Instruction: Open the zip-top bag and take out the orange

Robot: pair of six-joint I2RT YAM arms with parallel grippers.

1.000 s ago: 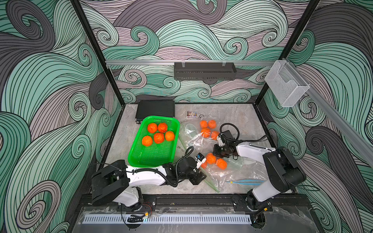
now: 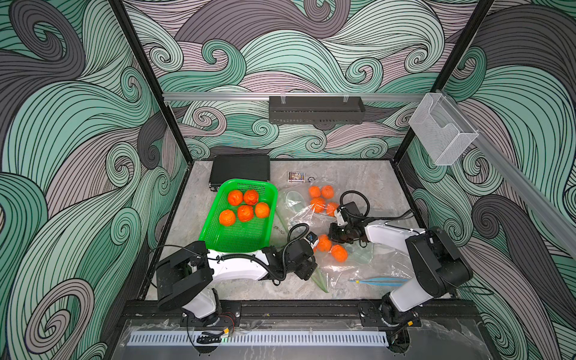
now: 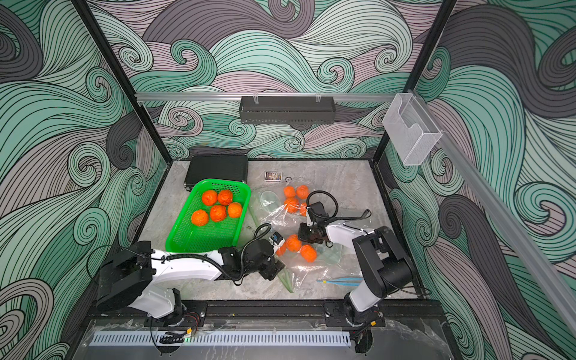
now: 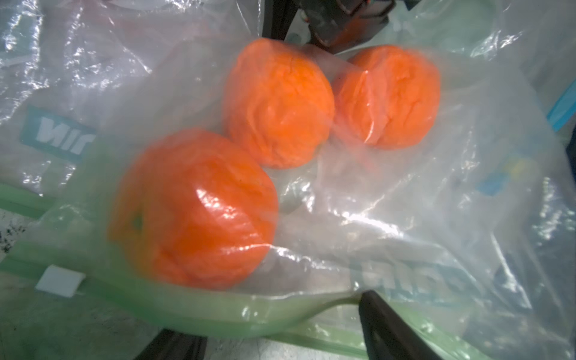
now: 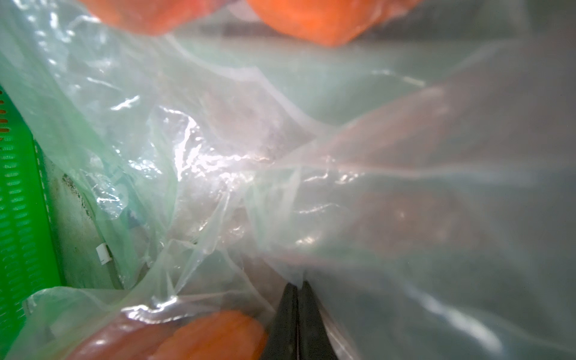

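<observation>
The nearer clear zip bag [image 4: 408,228] lies flat, with oranges inside: a large orange [image 4: 198,210] close to its green zip edge [image 4: 228,315] and two smaller ones behind. A white slider [image 4: 61,280] sits toward the left of that edge. My left gripper is open at the zip edge, its right finger [image 4: 387,330] overlapping the green strip. The strips are parted slightly between the fingers. My right gripper is shut against bag film between the two bags; whether film is pinched in its tips is unclear.
A second clear bag [image 2: 297,202] with several oranges lies behind. To the left, a green basket [image 2: 237,237] holds several loose oranges, its front half bare. A black case [image 2: 240,169] and a small card box [image 2: 295,177] stand farther back.
My left gripper has moved rightward to the bag's mouth. The nearer bag's green edge and its oranges have shifted slightly left. The right arm looks still.
</observation>
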